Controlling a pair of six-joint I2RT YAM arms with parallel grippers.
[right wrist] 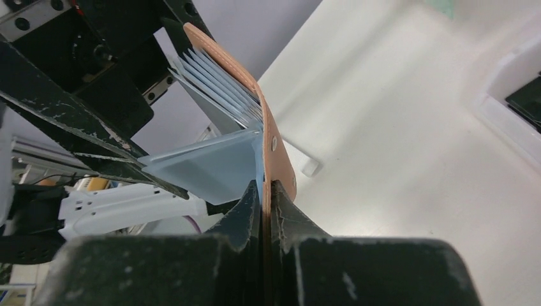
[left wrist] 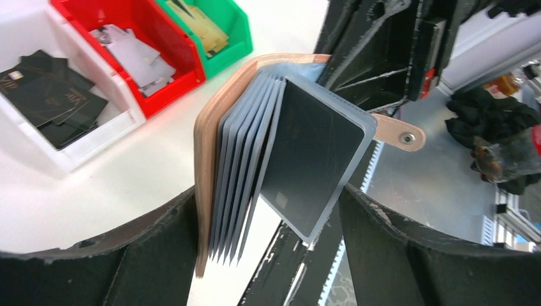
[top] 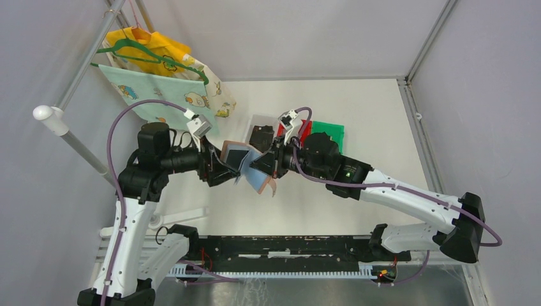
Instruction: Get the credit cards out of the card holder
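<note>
Tan on the outside, the card holder (top: 229,148) is spread open between my two grippers, its clear bluish sleeves (left wrist: 245,172) fanned out. A dark card (left wrist: 312,153) shows in one sleeve, in the left wrist view. My right gripper is shut on the holder's edge, gripping tan cover and bluish sleeve. On the other side, my left gripper stands part open, a finger on either side of the fanned sleeves. Whether its fingers touch them is hard to tell.
Behind the grippers stand a white bin (left wrist: 127,124) with black cards (left wrist: 51,95), a red bin (left wrist: 185,60) with grey-white cards (left wrist: 140,54), and a green bin (left wrist: 239,44) with yellowish cards (left wrist: 207,29). The front of the white table (top: 319,210) is clear.
</note>
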